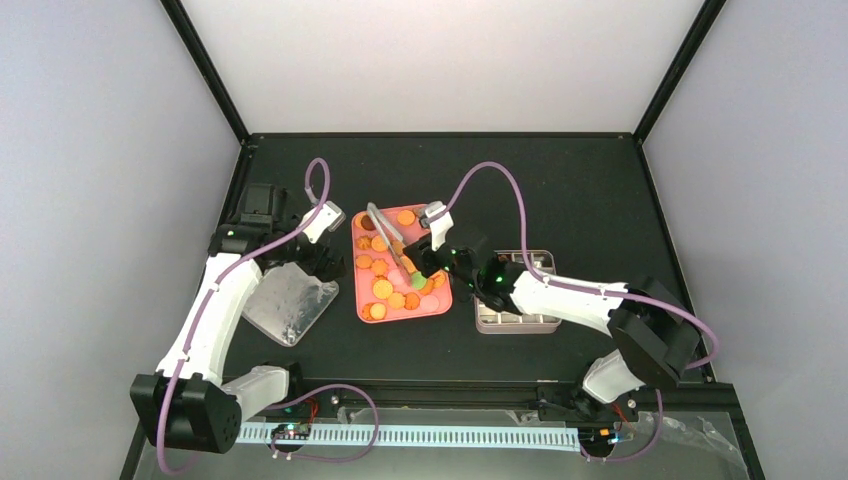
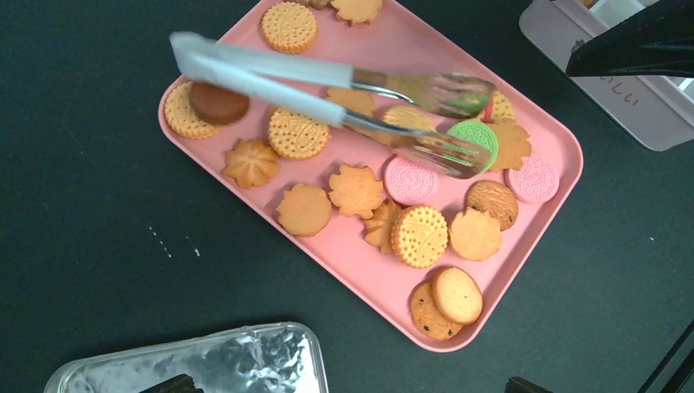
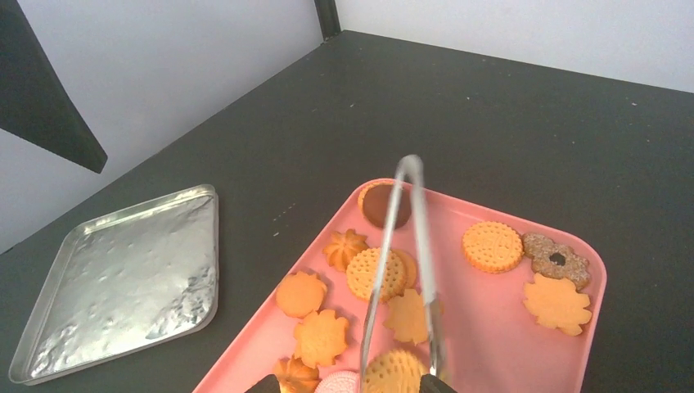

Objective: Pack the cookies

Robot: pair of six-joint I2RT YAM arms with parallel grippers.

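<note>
A pink tray (image 1: 360, 310) holds mixed cookies: yellow, pink, green and brown (image 2: 417, 237). Across it lie white-handled metal tongs (image 2: 278, 90), blurred, their slotted heads over the green cookie (image 2: 475, 139). My right gripper (image 1: 425, 255) is over the tray's right side, by the tongs; its fingertips are at the bottom of the right wrist view, the tongs between and beyond them, grip unclear. My left gripper (image 1: 322, 265) hangs left of the pink tray, near the foil-lined metal tray, open, fingertips at the bottom edge of the left wrist view.
A compartment container (image 1: 515, 325) stands to the right of the pink tray, partly under my right arm. The back of the dark table (image 3: 491, 123) is clear.
</note>
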